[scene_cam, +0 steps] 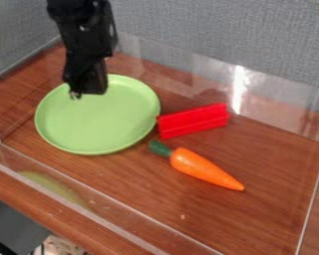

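My black gripper hangs over the upper left part of a green plate, its fingers shut with nothing visible between them. To the right of the plate lies a red block-like object. Below that, an orange carrot with a green top lies on the wooden table, apart from the gripper.
The wooden table has clear plastic edging along the front left and back. Grey padded walls stand behind. The right and front middle of the table are free.
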